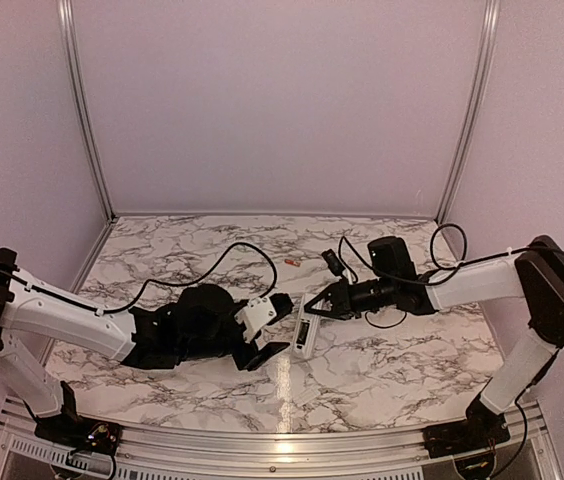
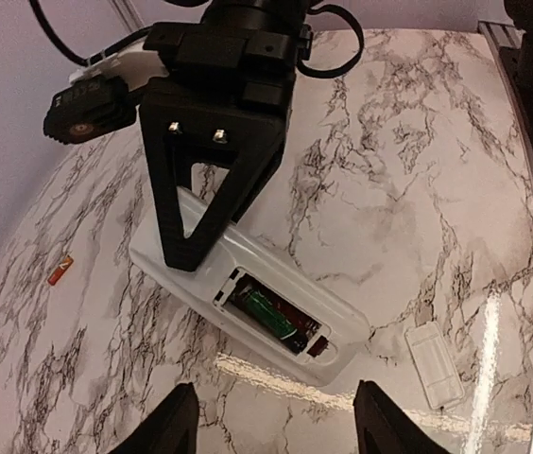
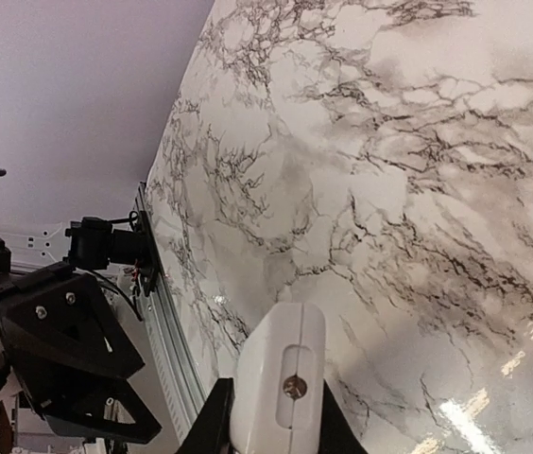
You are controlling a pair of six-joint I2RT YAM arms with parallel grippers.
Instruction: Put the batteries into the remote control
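Note:
The white remote point(image 1: 304, 336) is held raised by my right gripper, shut on its upper end; in the right wrist view its end point(image 3: 276, 378) fills the fingers. Its compartment, seen in the left wrist view, holds a green battery point(image 2: 268, 310) beside a darker, partly shadowed space or cell. My left gripper is part open below and near the remote's compartment, nothing seen between its fingers. A small orange battery point(image 2: 60, 270) lies on the table point(image 1: 292, 262) behind. The white battery cover point(image 2: 434, 364) lies flat near the front edge.
The marble table point(image 1: 172, 250) is mostly clear at the back and sides. An aluminium rail point(image 1: 342, 438) runs along the front edge. Both arms and their looping cables occupy the middle.

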